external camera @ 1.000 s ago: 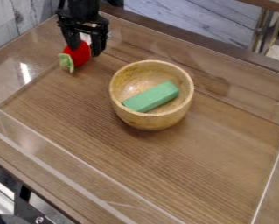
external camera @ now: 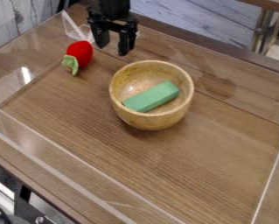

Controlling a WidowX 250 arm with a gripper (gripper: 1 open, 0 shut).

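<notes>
My black gripper (external camera: 114, 42) hangs at the top centre, open, with nothing visible between its fingers. To its lower left a red object with a green part (external camera: 79, 52), like a strawberry or vegetable toy, lies on the wooden table, apart from the gripper. A round yellow bowl (external camera: 176, 77) stands right of centre, below the gripper, holding a green block (external camera: 151, 96).
The wooden table (external camera: 129, 175) is clear across the front and right. A dark edge and floor show at the lower left corner.
My gripper has moved right and up, away from the red object, which now shows uncovered. The bowl and green block stay in place.
</notes>
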